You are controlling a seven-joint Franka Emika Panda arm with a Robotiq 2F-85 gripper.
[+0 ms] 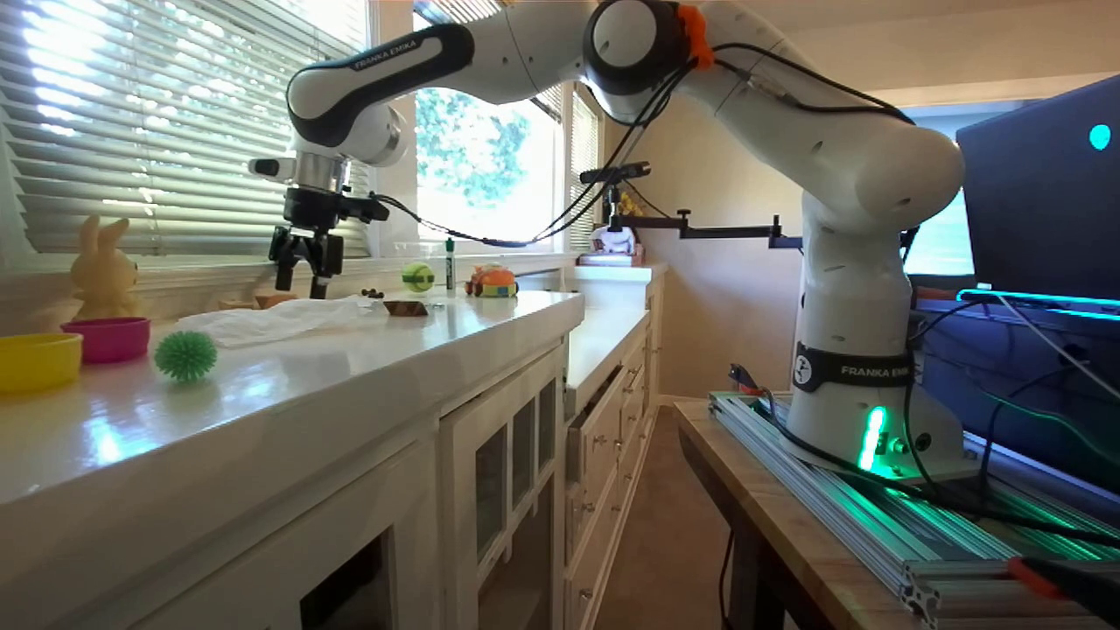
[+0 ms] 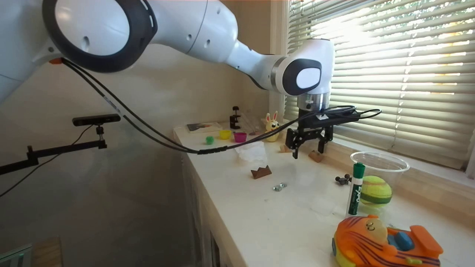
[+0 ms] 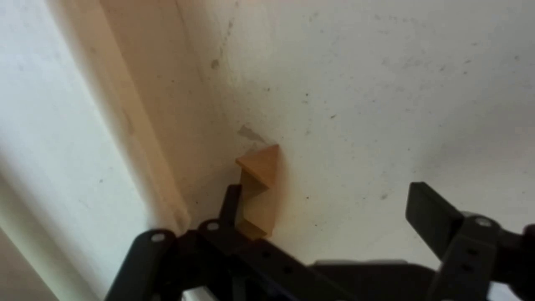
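My gripper [image 2: 308,153] hangs above the white counter [image 2: 285,231] near the window, its fingers wide apart with nothing between them. In the wrist view, a brown zigzag piece [image 3: 266,168] lies on the counter close to the left finger [image 3: 230,205], which partly covers it. Bare counter shows beside the right finger [image 3: 434,215]. The exterior view from the far side has that brown piece [image 2: 316,155] by the window ledge, another brown piece [image 2: 285,148] behind the gripper, and a third [image 2: 261,171] nearer the front edge.
A crumpled white cloth [image 2: 252,152], pink cup [image 2: 240,136], yellow cup [image 2: 225,134], green spiky ball [image 2: 209,140] and bunny figure [image 2: 271,129] stand beyond the gripper. On the other side are a green marker [image 2: 356,191], clear cup [image 2: 379,161] with a ball, and orange toy car [image 2: 378,244].
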